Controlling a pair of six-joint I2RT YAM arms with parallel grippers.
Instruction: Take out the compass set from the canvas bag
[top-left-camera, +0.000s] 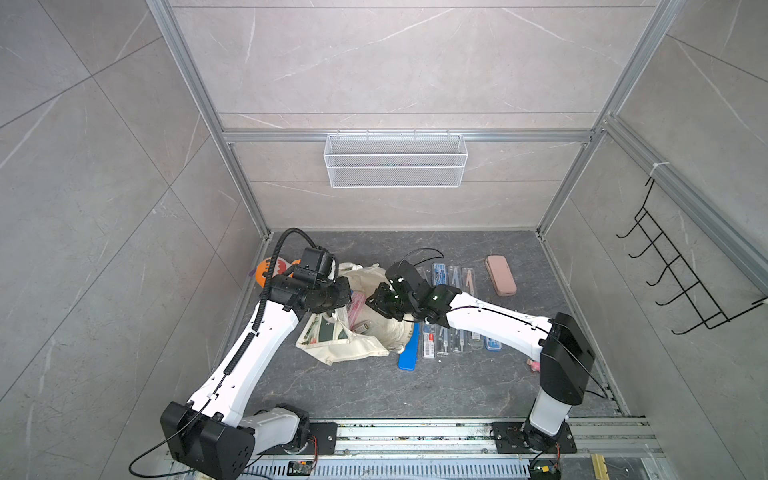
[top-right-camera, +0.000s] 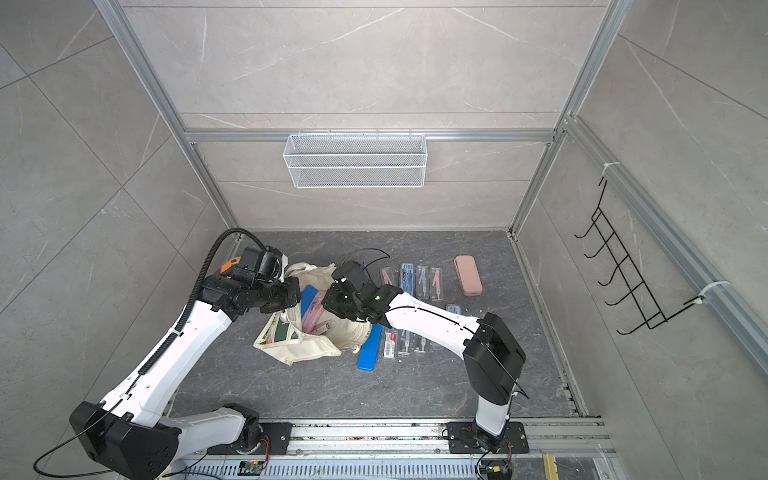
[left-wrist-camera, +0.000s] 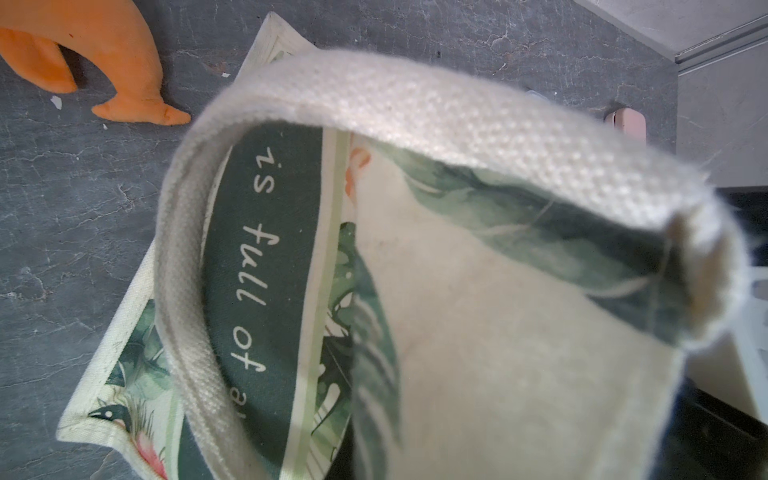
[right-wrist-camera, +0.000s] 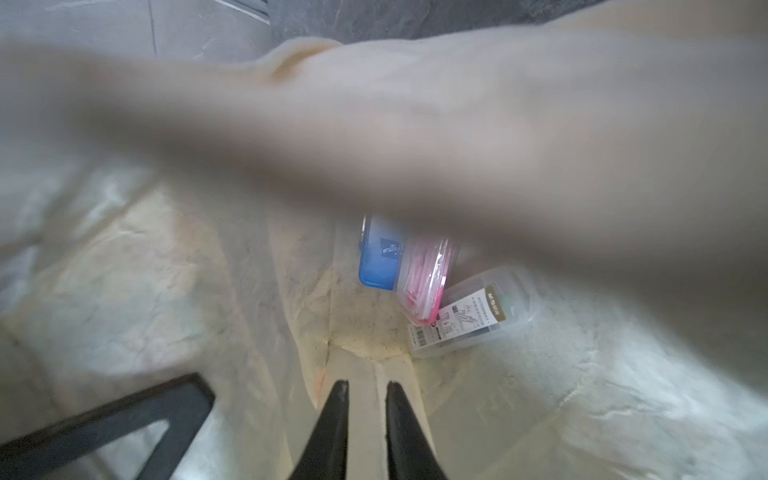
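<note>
The cream canvas bag (top-left-camera: 340, 348) lies open on the floor. My left gripper (top-left-camera: 336, 297) is at its left side by the handle (left-wrist-camera: 424, 104); its fingertips are hidden. My right gripper is at the bag's right opening, fingers slightly apart, nothing between them. Inside, the right wrist view shows a blue case (right-wrist-camera: 379, 264), a pink packet (right-wrist-camera: 424, 284) and a clear labelled case (right-wrist-camera: 472, 316); I cannot tell which is the compass set.
Rows of packaged stationery (top-left-camera: 452, 280) and a blue case (top-left-camera: 408, 356) lie right of the bag. A pink case (top-left-camera: 501, 274) is at back right, an orange plush toy (left-wrist-camera: 128, 72) left. The front floor is clear.
</note>
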